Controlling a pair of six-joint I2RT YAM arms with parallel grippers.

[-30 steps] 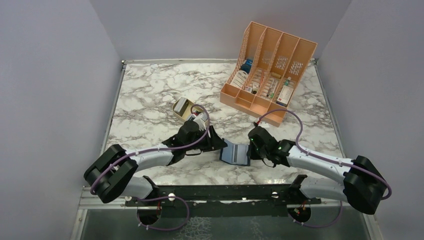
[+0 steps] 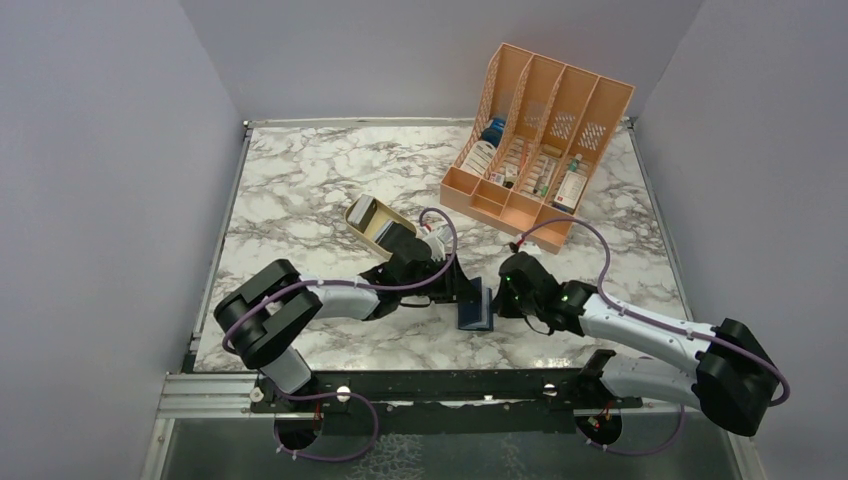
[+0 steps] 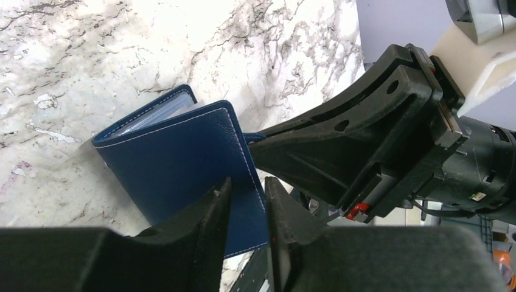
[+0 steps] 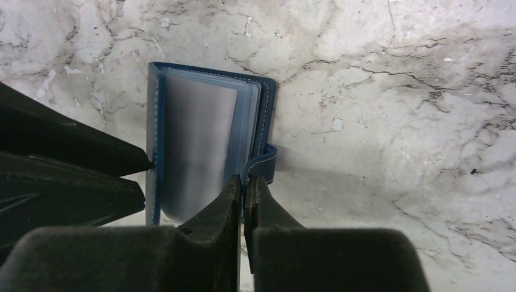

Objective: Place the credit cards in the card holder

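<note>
The navy card holder lies near the front middle of the table, with its cover folded up over clear sleeves. My left gripper is at that cover, its fingertips a little apart; whether it touches the cover is unclear. My right gripper is shut at the holder's right edge, by a short navy strap; whether the strap is between the fingertips is unclear. A small tray with cards stands behind the left arm, partly hidden.
A peach compartment organizer with various items stands at the back right. The back left of the marble table is clear. Both arms crowd the front middle.
My left gripper has moved right, and the holder's left half has folded over towards the right, so it now looks narrower with navy outside showing. The right gripper has stayed nearly still.
</note>
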